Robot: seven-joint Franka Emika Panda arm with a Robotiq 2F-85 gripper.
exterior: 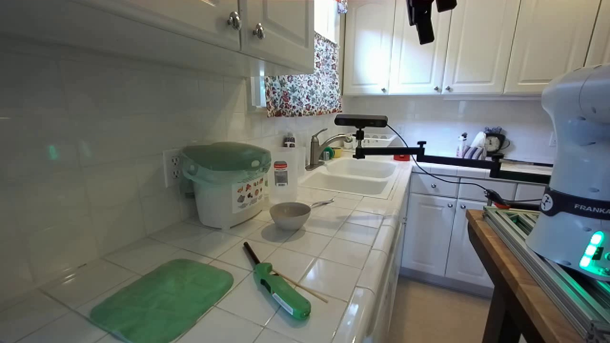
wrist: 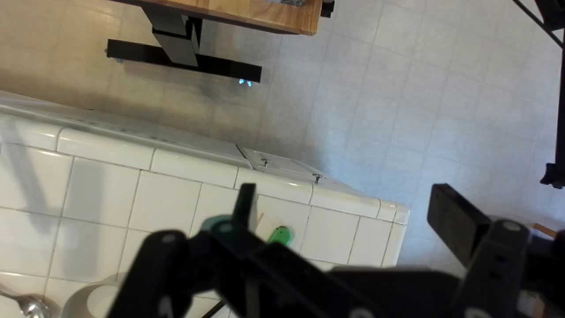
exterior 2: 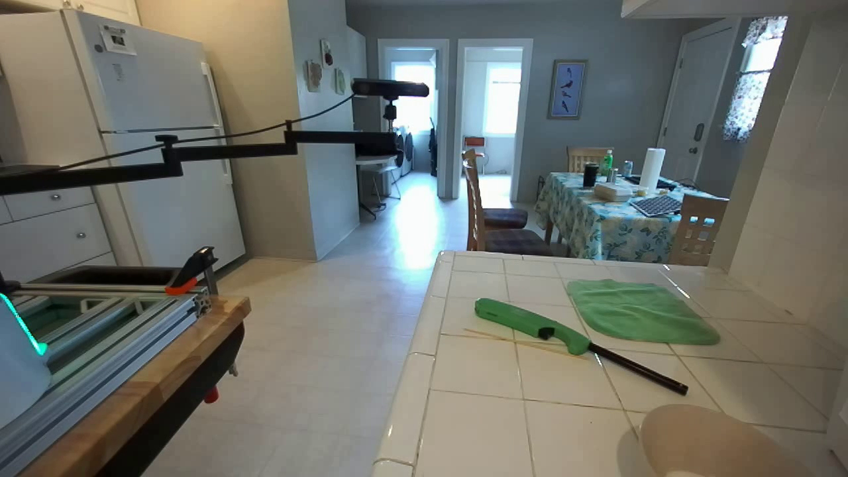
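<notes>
High above the counter, at the top of exterior view 1, my gripper (exterior: 437,23) hangs partly cut off by the frame. In the wrist view the gripper is open, its dark fingers (wrist: 456,222) wide apart and nothing between them. A green lighter (exterior: 281,290) with a black barrel lies on the tiles, a thin wooden stick (exterior: 301,287) beside it. Most of the lighter (wrist: 280,235) is hidden behind the gripper in the wrist view. The green cloth (exterior: 166,300) is spread flat nearby. A grey bowl (exterior: 289,217) stands farther back, a spoon lying on the tiles beside it.
Against the wall stand a white bin with a green lid (exterior: 227,186) and a clear jug (exterior: 284,174). Beyond them is the sink (exterior: 354,182). A camera boom (exterior: 457,160) reaches across from the robot's wooden table (exterior: 514,274). Tiles surround the lighter.
</notes>
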